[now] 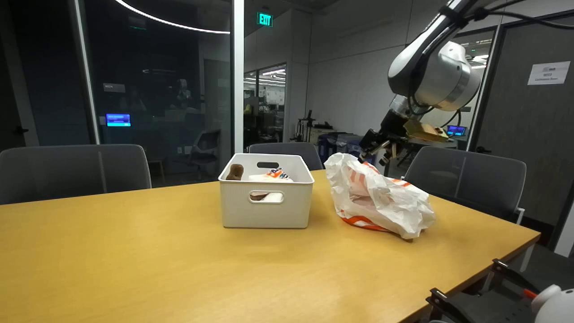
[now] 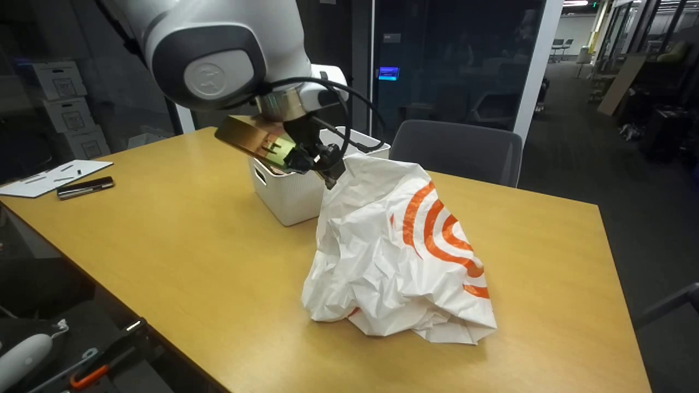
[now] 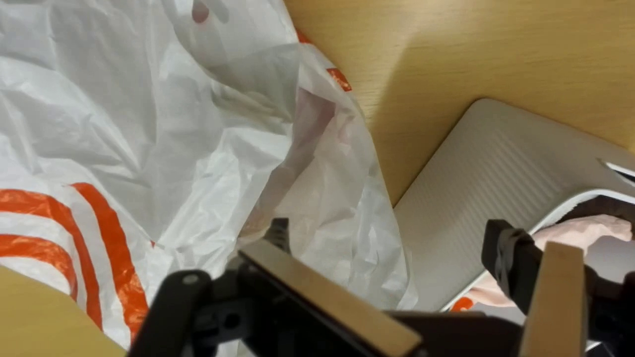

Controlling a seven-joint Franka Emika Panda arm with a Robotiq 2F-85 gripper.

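Note:
A crumpled white plastic bag (image 1: 384, 202) with orange stripes lies on the table, its loose mouth facing the bin. Beside it stands a white bin (image 1: 265, 212) holding a brown item (image 1: 235, 172) and some white and orange stuff. My gripper (image 1: 372, 158) is over the bag, pointing down. In the wrist view the gripper is open, one finger (image 3: 278, 233) over the bag's edge and the other (image 3: 500, 247) over the bin's rim. Nothing sits between them in a grip. A pinkish cloth (image 3: 589, 232) shows inside the bin. What the bag contains is hidden.
The table (image 1: 134, 258) is bare on the left and in front of the bin. At one edge lie a white board (image 2: 55, 177) and a dark marker-like object (image 2: 85, 188). Chairs (image 1: 468, 180) stand round the table.

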